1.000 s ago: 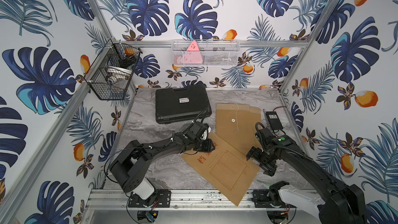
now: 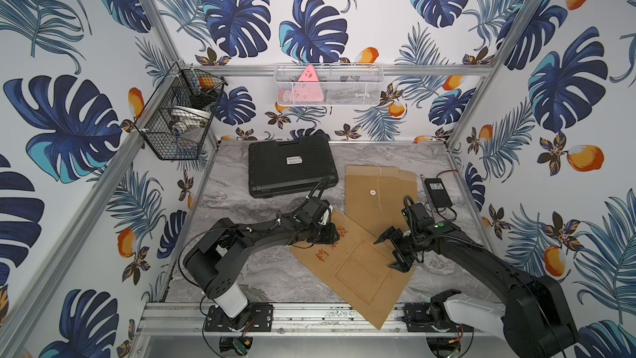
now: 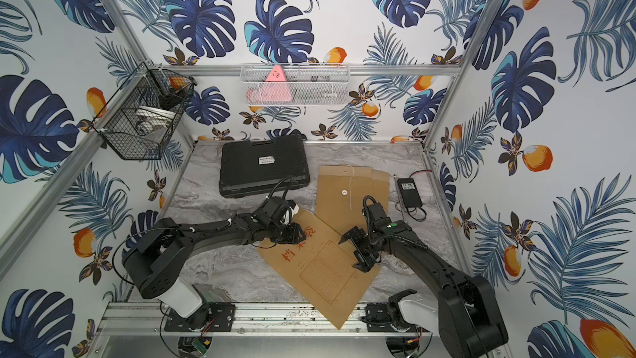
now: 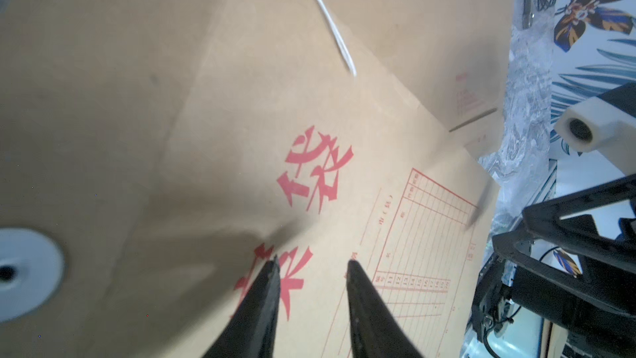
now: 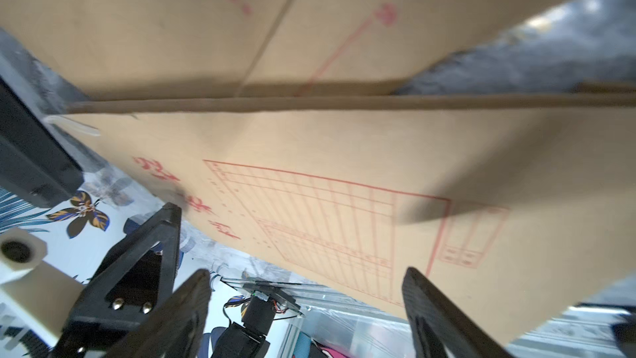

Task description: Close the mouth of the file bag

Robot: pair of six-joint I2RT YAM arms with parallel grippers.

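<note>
The front file bag [image 2: 357, 278] lies diagonally across the table, printed side up. My left gripper [image 2: 328, 232] is low over its upper-left part; in the left wrist view the fingertips [image 4: 268, 271] stand apart, with a white button [image 4: 29, 265] and a white string [image 4: 328, 16] nearby. My right gripper [image 2: 387, 252] is open over the bag's right part, nothing seen between its fingers.
A second file bag [image 2: 361, 195] with button and string lies behind. A black case [image 2: 291, 165] sits at back left, a black power adapter [image 2: 437, 193] at right. Bare marble table shows at left.
My right gripper has moved left, further over the front bag. My left gripper has shifted slightly. The bags look unmoved.
</note>
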